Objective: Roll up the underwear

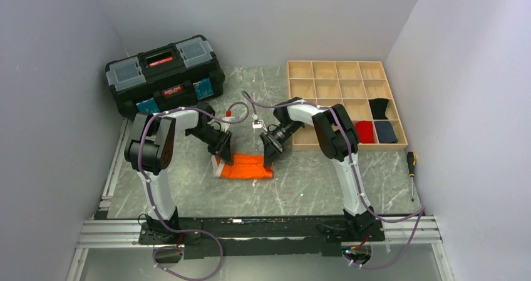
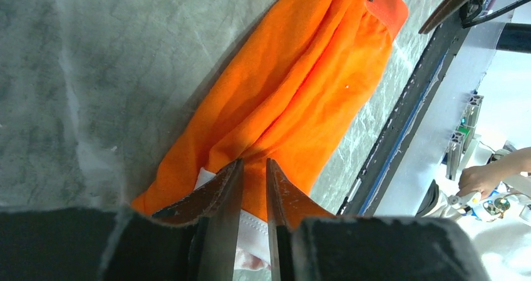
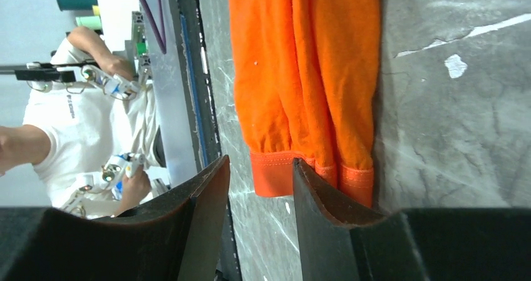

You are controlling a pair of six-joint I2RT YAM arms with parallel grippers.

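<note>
The orange underwear (image 1: pixel 247 168) lies flat on the table, folded into a strip with lengthwise creases and a white waistband (image 2: pixel 253 228) at its left end. Over that end is my left gripper, slightly open, orange cloth showing in the narrow gap between its fingers. At the strip's right end, my right gripper stands open wider. One of its fingers (image 3: pixel 307 196) is at the hemmed edge on the cloth; the other is off to the side, over the table. Whether the tips touch the fabric cannot be told.
A wooden compartment box (image 1: pixel 313 72) stands at the back right, with red cloth (image 1: pixel 365 132) and dark cloths inside. A black toolbox (image 1: pixel 166 74) is at the back left, a screwdriver (image 1: pixel 411 168) at the right edge. Table in front of the cloth is clear.
</note>
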